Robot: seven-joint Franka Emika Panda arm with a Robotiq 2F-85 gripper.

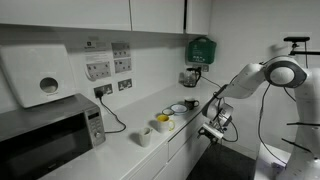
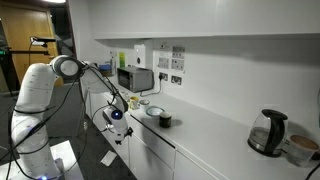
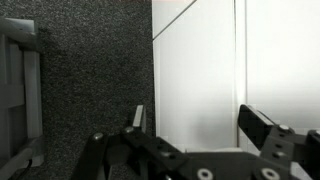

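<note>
My gripper is open in the wrist view, its two dark fingers spread wide with nothing held between them. Behind that gap is a white cabinet front point(image 3: 195, 75). The right finger point(image 3: 252, 122) overlaps the vertical seam at the panel's right side; whether it touches cannot be told. Dark floor lies behind the left finger point(image 3: 139, 120). In exterior view 1 the gripper point(image 1: 211, 134) hangs low before the cabinets, below the countertop. Exterior view 2 also has the gripper point(image 2: 126, 136) close to the white fronts, its fingers small and hard to make out.
On the countertop point(image 1: 75, 165) stand a microwave point(image 1: 50, 140), a yellow mug point(image 1: 165, 124) and plates point(image 1: 178, 108). A dark mug point(image 2: 165, 119) and a kettle point(image 2: 267, 132) are farther along. Wall cupboards hang above. Open floor lies beside the cabinets.
</note>
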